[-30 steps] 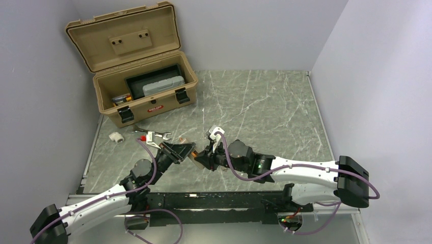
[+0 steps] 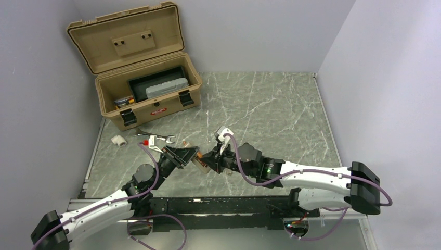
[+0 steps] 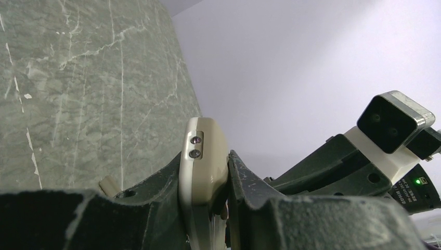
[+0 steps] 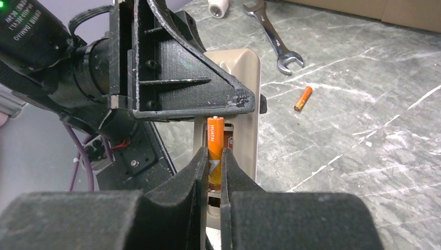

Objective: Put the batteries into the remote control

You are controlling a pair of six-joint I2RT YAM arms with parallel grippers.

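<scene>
The beige remote is held upright in my left gripper [image 2: 193, 152], which is shut on it; in the left wrist view its end [image 3: 203, 140] rises between the fingers. An orange battery [image 4: 215, 151] lies over the open compartment, its lower part at the fingertips of my right gripper. Those fingers sit close about it; how firmly they grip cannot be told. A second orange battery [image 4: 303, 98] lies on the grey marble table.
A wrench [image 4: 273, 36] and a white cylinder [image 4: 218, 8] lie behind. An open tan toolbox [image 2: 148, 109] stands at the back left. The table's right half [image 2: 281, 114] is clear.
My right arm and wrist have shifted slightly right and toward the back in the top view. The left arm has not visibly moved.
</scene>
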